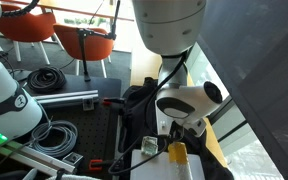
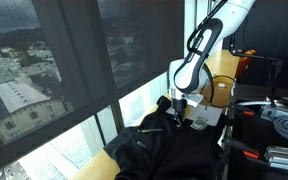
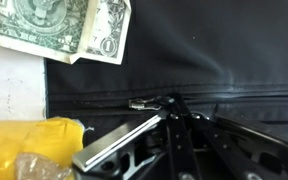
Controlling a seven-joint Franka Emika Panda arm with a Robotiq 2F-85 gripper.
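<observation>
A dark zipped fabric item, like a jacket or bag (image 3: 209, 45), fills most of the wrist view, and it lies crumpled in exterior view 2 as black cloth (image 2: 159, 145). Across it runs a zipper, with a small metal zipper pull (image 3: 143, 103). My gripper is shut with its tips right beside the pull; nothing shows between its fingers. Whether the tips touch the pull I cannot tell. In exterior view 1 the fingertips are hard to make out.
A dollar bill (image 3: 54, 25) lies at the fabric's edge. Nearby are a yellow packet (image 3: 26, 145) and a white surface (image 3: 14, 82). Coiled cables (image 1: 56, 138) lie left of the arm, and a sloping window wall (image 1: 259, 75) rises on the right.
</observation>
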